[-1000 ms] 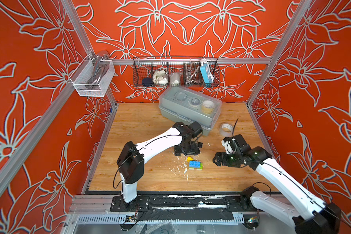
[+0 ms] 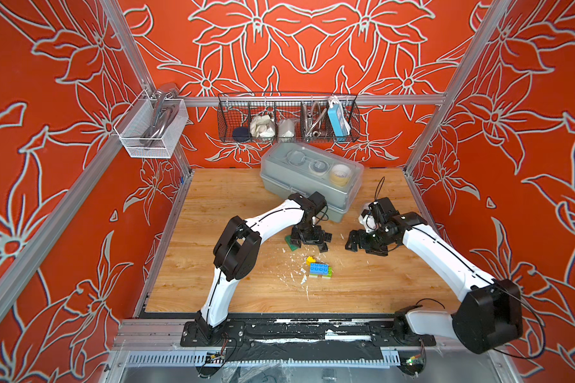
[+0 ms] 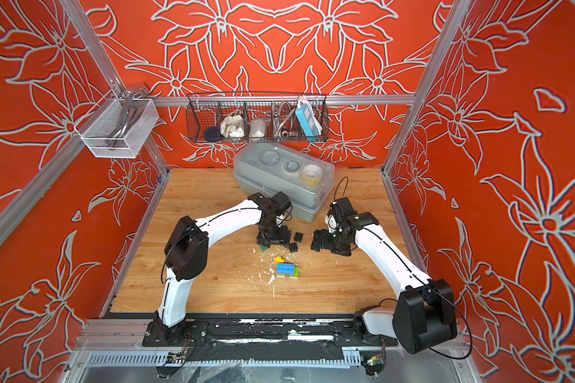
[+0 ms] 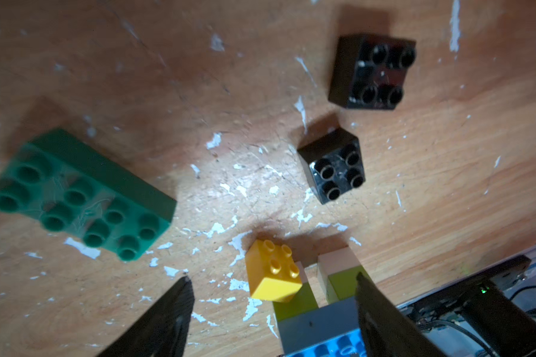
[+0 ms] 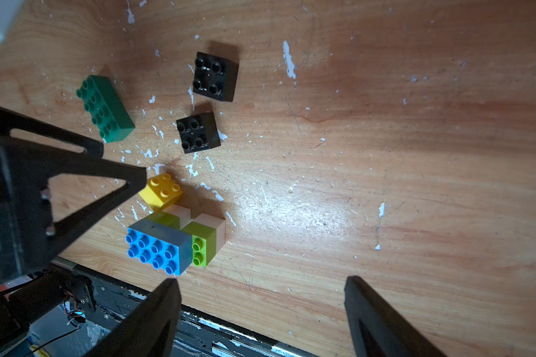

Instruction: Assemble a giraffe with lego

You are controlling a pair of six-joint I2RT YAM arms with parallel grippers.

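Observation:
My left gripper stands open above the loose bricks, nothing gripped. Below it lie a dark green brick (image 4: 83,196), two black bricks (image 4: 333,163) and, toward the front, a yellow brick (image 4: 271,273) against a group of blue (image 5: 157,247), light green (image 5: 199,250) and pale (image 5: 214,223) bricks. My right gripper is to the right of the bricks over bare wood, its fingers apart and empty. The left gripper's frame covers the left part of the right wrist view.
A grey lidded box (image 3: 281,178) stands behind the grippers. A wire basket (image 2: 287,121) and a white mesh holder (image 2: 152,137) hang on the frame above. The table is clear at the back left and front right.
My right gripper has moved back, away from the front edge. The bricks appear unmoved.

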